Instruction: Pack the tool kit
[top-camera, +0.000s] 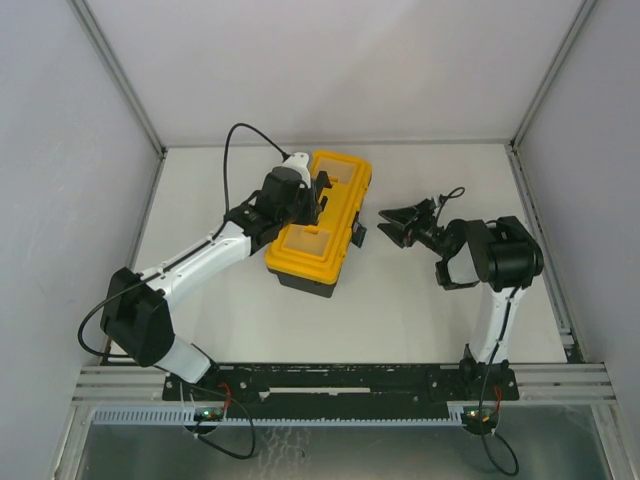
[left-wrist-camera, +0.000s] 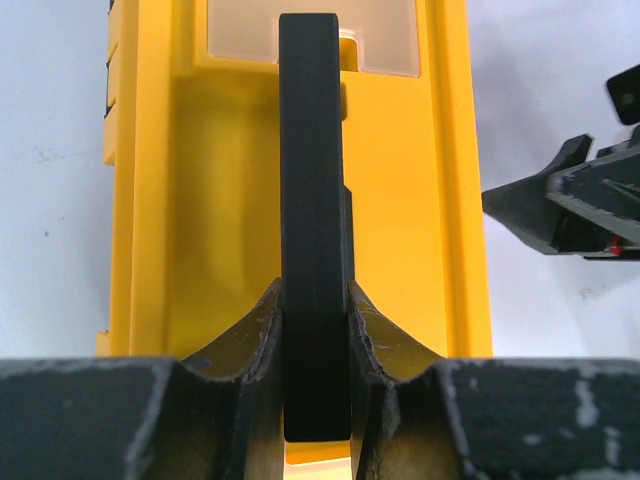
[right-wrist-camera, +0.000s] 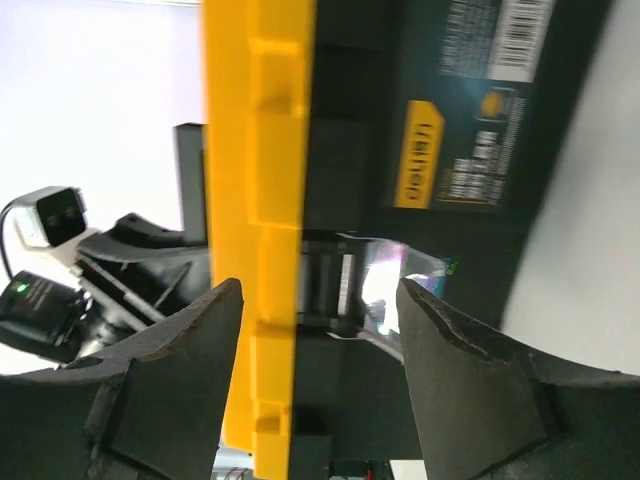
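A yellow-lidded toolbox (top-camera: 305, 255) with a dark base sits slightly diagonal in the middle of the table. My left gripper is over the lid, closed around the black handle (left-wrist-camera: 310, 170); whether it grips firmly is hard to tell. In the right wrist view the box's yellow edge (right-wrist-camera: 270, 150) and labelled dark side (right-wrist-camera: 465, 160) show up close, with a latch hanging at the side. My right gripper (top-camera: 395, 225) stands apart from the box on its right, its fingertips separated in the right wrist view.
The white table (top-camera: 390, 310) is clear around the toolbox, with walls at the back and both sides. The right arm occupies the table's right part.
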